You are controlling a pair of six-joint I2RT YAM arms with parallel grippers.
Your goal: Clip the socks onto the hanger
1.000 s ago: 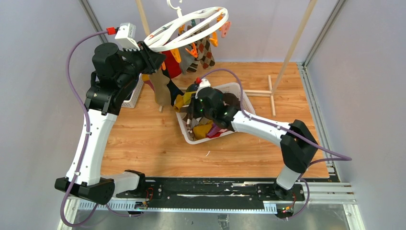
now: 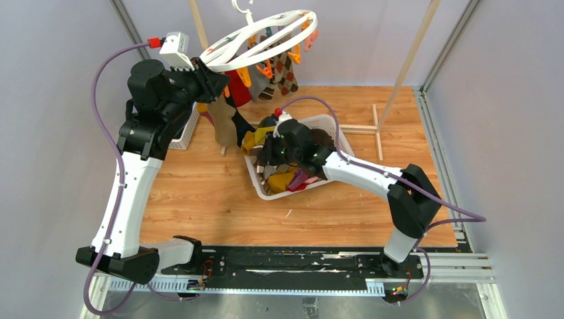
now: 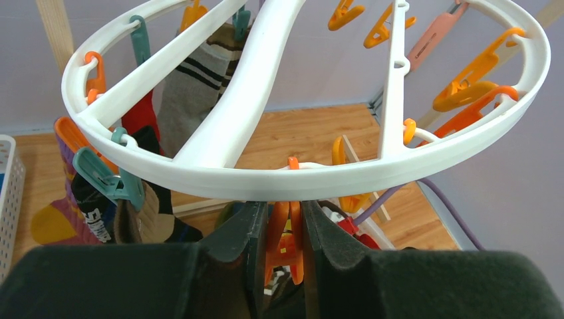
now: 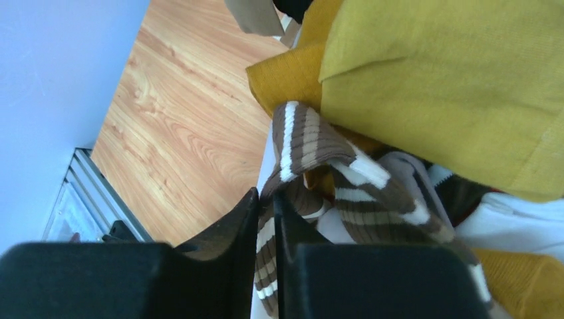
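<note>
In the left wrist view an orange clip point(image 3: 284, 242) hangs from the near rim of the white round hanger point(image 3: 253, 183). My left gripper is shut on that clip from both sides. No sock shows in the clip, though its lower end is partly hidden. Over the basket, my right gripper point(image 2: 263, 158) reaches down among the socks. A brown sock with white stripes point(image 4: 309, 143) runs to its fingertips, which stand close together with striped cloth in the narrow gap. Whether they grip it firmly does not show.
Socks, among them mustard ones point(image 4: 439, 86), fill the white basket point(image 2: 263, 193). Several socks hang at the hanger's left, including a grey one point(image 3: 189, 93). Another white basket point(image 3: 8, 199) stands at far left. Wooden stand poles point(image 2: 407, 63) rise behind; the front floor is clear.
The left arm stays put.
</note>
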